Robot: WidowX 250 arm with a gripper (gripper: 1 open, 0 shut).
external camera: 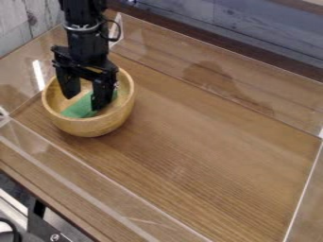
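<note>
A round, light wooden bowl (119, 121) stands at the left of the table, with a green object (81, 108) lying inside it. My black gripper (82, 87) is over the bowl, its fingers open and reaching down to the level of the rim, around the upper part of the green object. The arm hides part of the bowl's back and of the green object; whether the fingers touch it I cannot tell.
The wooden tabletop (214, 161) is clear to the right and in front of the bowl. A pale rim runs along its edges, and dark cables show past the lower left corner.
</note>
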